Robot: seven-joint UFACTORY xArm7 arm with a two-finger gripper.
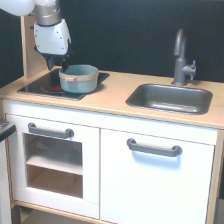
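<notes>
A teal pot (83,82) with a pale handle sits on the black stovetop (43,87) at the left of the toy kitchen counter. My gripper (58,62) hangs from the top left just above and behind the pot's left side. Its dark fingers are small and partly hidden, so I cannot make out whether they are open or shut.
A steel sink (170,97) with a grey faucet (181,60) is on the right. The wooden counter (120,85) between pot and sink is clear. Below are white cabinet doors (160,185) and an oven-like compartment. A dark backsplash stands behind.
</notes>
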